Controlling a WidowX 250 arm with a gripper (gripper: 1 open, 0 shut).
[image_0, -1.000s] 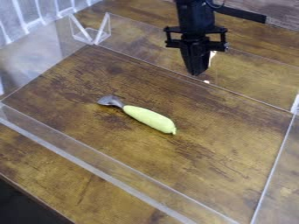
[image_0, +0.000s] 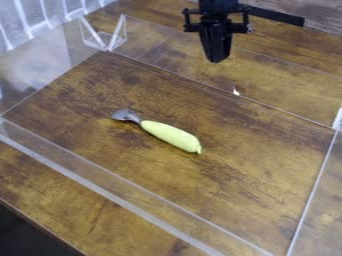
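Note:
My black gripper (image_0: 217, 50) hangs at the top centre of the camera view, shut, with nothing visible between its fingers. A pale yellow-green corn-like object (image_0: 173, 135) lies on the wooden floor inside a clear-walled enclosure, near its middle, with a grey spatula-like metal piece (image_0: 126, 115) at its upper-left end. The gripper is well above and behind these.
Transparent walls (image_0: 321, 205) surround the work area, with a small clear bracket (image_0: 104, 36) at the upper-left corner. A white railing (image_0: 27, 20) stands at the top left. The floor around the object is clear.
My gripper has moved upward in the view, away from the area by the back wall. The yellow-green object has not moved.

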